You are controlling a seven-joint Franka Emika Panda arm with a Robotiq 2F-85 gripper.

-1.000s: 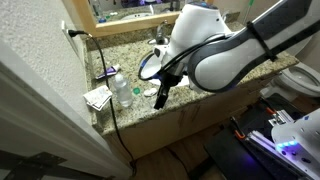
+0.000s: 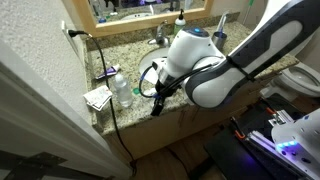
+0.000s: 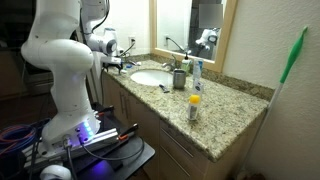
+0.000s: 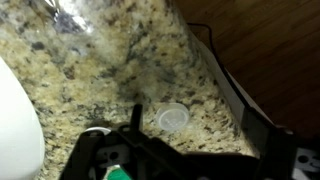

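Note:
My gripper stands open over the counter, its dark fingers at either side of the lower middle in the wrist view. A small round white piece [image 4: 172, 117], perhaps a bottle cap seen from above, shows between them, closer to the left finger; whether anything touches it cannot be told. Left of that lie a pale ring-shaped top [image 4: 97, 131] and something green [image 4: 119, 173]. In exterior view 1 a clear bottle [image 2: 122, 91] is upright left of the gripper [image 2: 155, 107], with a green item [image 2: 137, 91] beside it. The fingertips are small and dark there.
Behind the arm is the sink [image 2: 152, 62]. White papers [image 2: 98, 97] lie at the counter's left end, near a hanging black cord [image 2: 110, 100]. On the near side of the sink in exterior view 2 are a yellow-capped bottle [image 3: 194, 107] and a tall white-and-blue toothpaste tube. The counter's front edge lies close below my gripper.
The white arm has lowered and shifted over the counter, uncovering more of the sink side. Its gripper stays near the front edge, having moved only slightly. Bottle and papers have not moved.

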